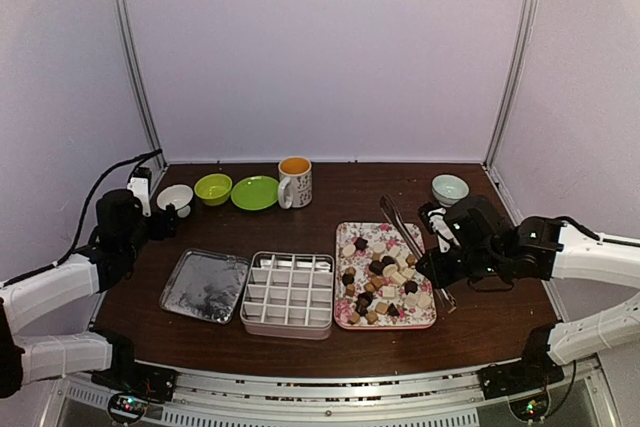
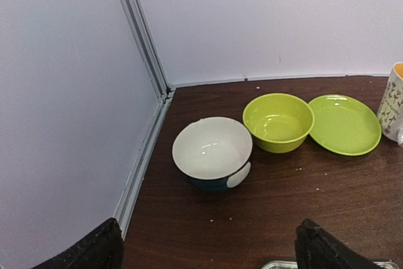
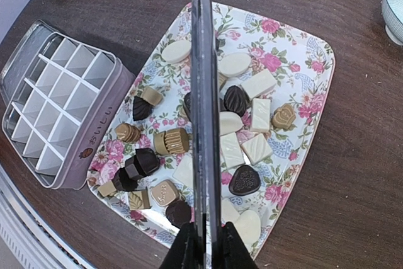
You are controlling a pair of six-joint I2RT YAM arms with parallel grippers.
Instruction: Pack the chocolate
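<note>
A floral tray [image 1: 350,317] holds several dark, brown and white chocolates, such as a dark heart [image 3: 244,180]. Left of it is the pink divided box [image 1: 287,327] with empty-looking compartments, seen also at left in the right wrist view. My right gripper is shut on metal tongs [image 3: 204,105], which hang over the tray with their tip toward the front. My left gripper stands open at the left, facing the bowls, with nothing between its fingers.
A metal lid [image 1: 200,287] lies left of the box. A white bowl [image 2: 211,146], a yellow-green bowl [image 2: 277,118], a green plate [image 2: 345,124] and a mug [image 1: 297,183] stand at the back left. Another bowl [image 1: 450,187] is at back right.
</note>
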